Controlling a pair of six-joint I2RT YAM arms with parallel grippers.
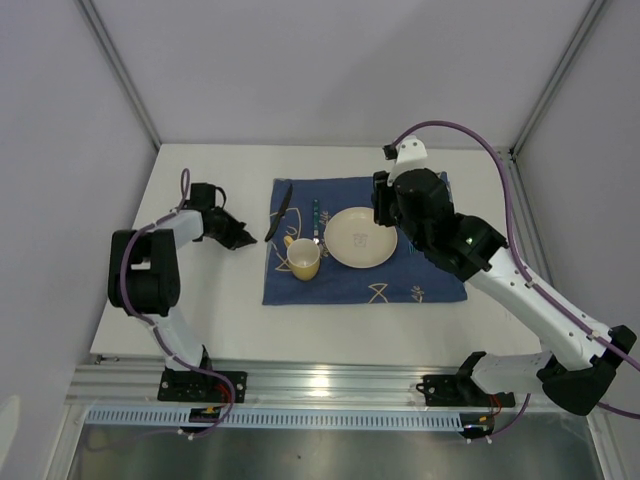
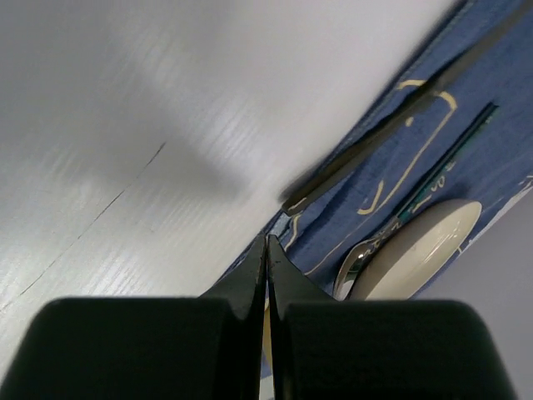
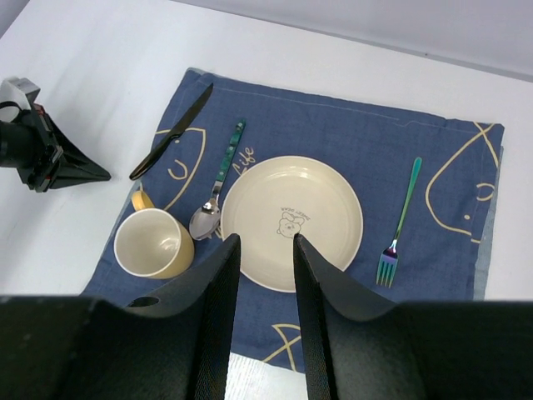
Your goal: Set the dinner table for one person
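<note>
A blue cloth placemat (image 3: 341, 125) lies flat with a cream plate (image 3: 291, 172) at its middle. Left of the plate lies a spoon (image 3: 230, 154) with a green handle, and to the right a green-handled fork (image 3: 404, 213). A dark knife (image 3: 173, 133) slants across the mat's left edge, one end over the white table. The yellow mug (image 3: 148, 242) stands upright at the lower left of the mat. My left gripper is shut with nothing between its fingers, slightly left of the knife's lower end and apart from it. Over the plate's right side, my right gripper stands open and empty.
Bare white table (image 1: 210, 310) surrounds the mat, with free room at the left and along the front. Walls close in the back and both sides. In the top view, the right arm (image 1: 465, 245) hides most of the fork.
</note>
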